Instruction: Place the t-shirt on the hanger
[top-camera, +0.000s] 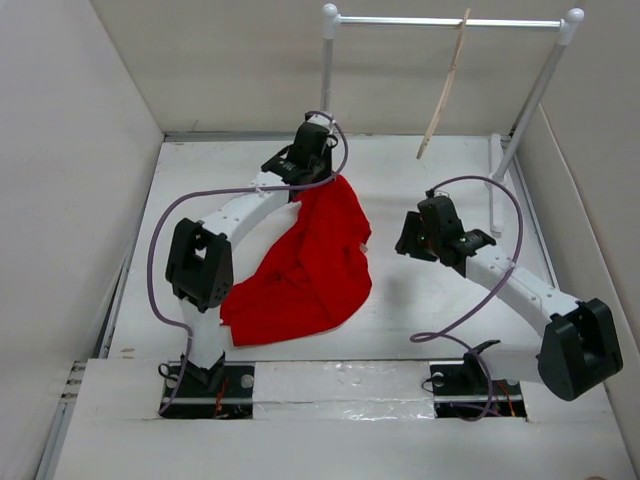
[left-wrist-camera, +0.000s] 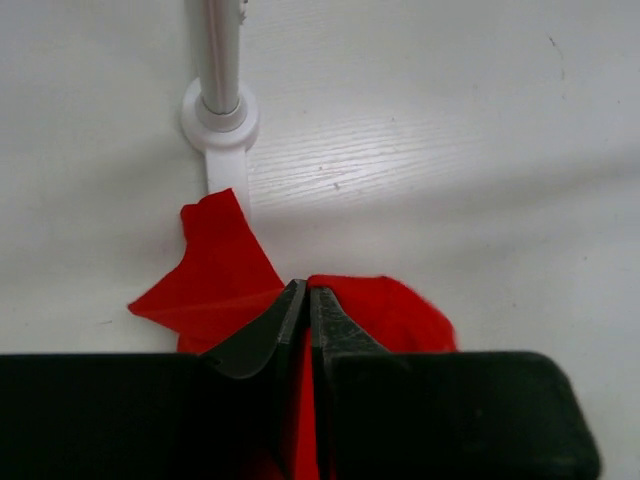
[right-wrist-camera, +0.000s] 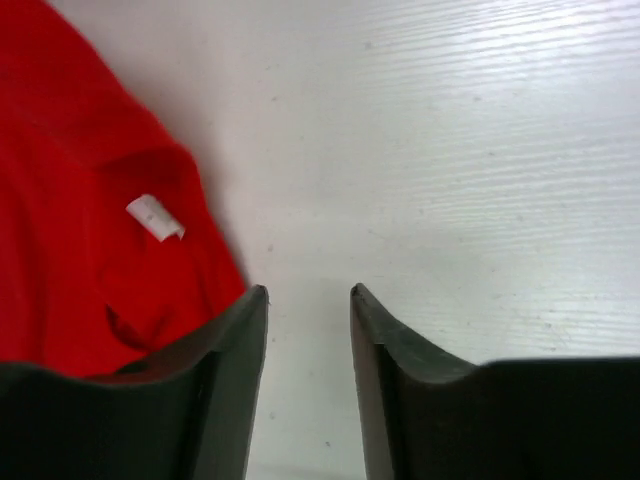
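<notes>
The red t shirt (top-camera: 305, 270) lies on the white table, bunched toward the back, a pale tag on its right edge. My left gripper (top-camera: 320, 170) is over its back end; in the left wrist view red cloth lies directly at and under the fingertips, whose grip is unclear. My right gripper (top-camera: 408, 240) is open, just right of the shirt, with bare table between its fingers. The wooden hanger (top-camera: 446, 80) hangs from the rack's top bar, seen nearly edge-on.
A white tube rack (top-camera: 400, 22) stands at the back, one upright (left-wrist-camera: 218, 60) behind the left gripper. Walls close both sides. The table's right portion is clear.
</notes>
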